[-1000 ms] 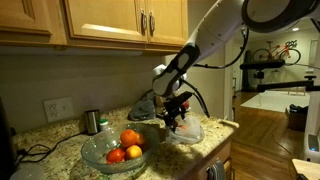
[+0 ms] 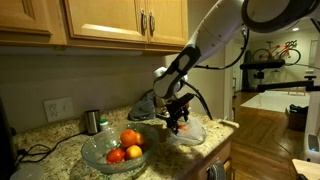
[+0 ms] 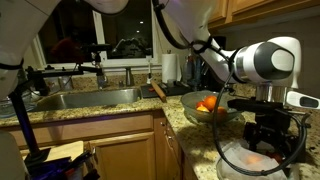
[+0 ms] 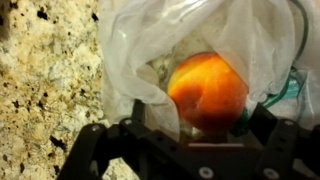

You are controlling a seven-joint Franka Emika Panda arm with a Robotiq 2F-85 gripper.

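Observation:
An orange-red, peach-like fruit (image 4: 208,92) lies inside a thin whitish plastic bag (image 4: 130,55) on the speckled counter. In the wrist view my gripper is open, its fingers at either side of the fruit's near edge. From the side, the gripper (image 2: 178,126) reaches down into the bag (image 2: 190,132). The second exterior view has the bag (image 3: 245,160) at the lower right, under the arm, with the fruit mostly hidden there.
A clear, faintly greenish glass bowl (image 2: 112,150) holding several red and orange fruits stands to the left on the counter. A metal canister (image 2: 92,122) is by the wall. Upper cabinets (image 2: 110,20) hang above; a sink (image 3: 75,100) lies further along.
The gripper has lowered slightly toward the fruit in the bag. The bowl and its fruits have not moved.

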